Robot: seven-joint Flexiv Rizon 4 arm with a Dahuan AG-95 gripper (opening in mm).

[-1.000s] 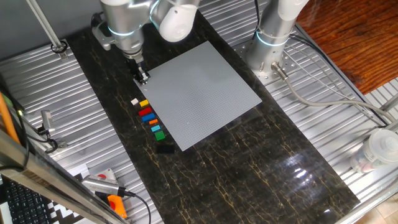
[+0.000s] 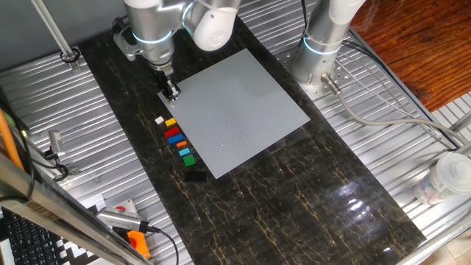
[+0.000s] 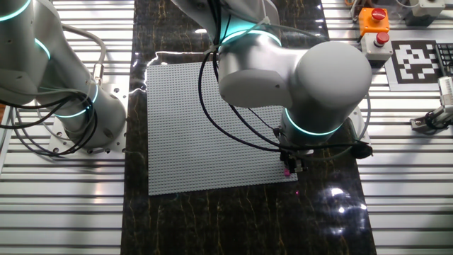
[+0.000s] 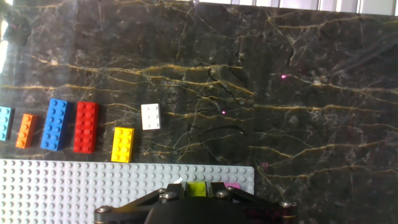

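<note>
At a corner of the grey studded baseplate [image 2: 235, 110], my gripper points down close to the surface. A yellow-green brick [image 4: 196, 186] fills the space between its fingers, which look shut on it; its underside is hidden, so I cannot tell whether it touches the plate. Just right of the fingers, a pink piece [image 4: 232, 185] shows partly at the plate's edge. In exterior view 2 the arm mostly covers the gripper [image 3: 291, 166].
Beside the plate lie white [image 4: 150, 116], yellow [image 4: 122, 145], red [image 4: 86, 127], blue [image 4: 55, 124], orange [image 4: 25, 130] and light blue bricks [image 4: 4, 123], and a green one [image 2: 189, 160]. My arm's base [image 2: 313, 66] stands beyond the plate. Most of the plate is bare.
My gripper and arm have shifted slightly to the right and down in exterior view 1, staying at the same plate corner. The loose bricks and plate have not moved.
</note>
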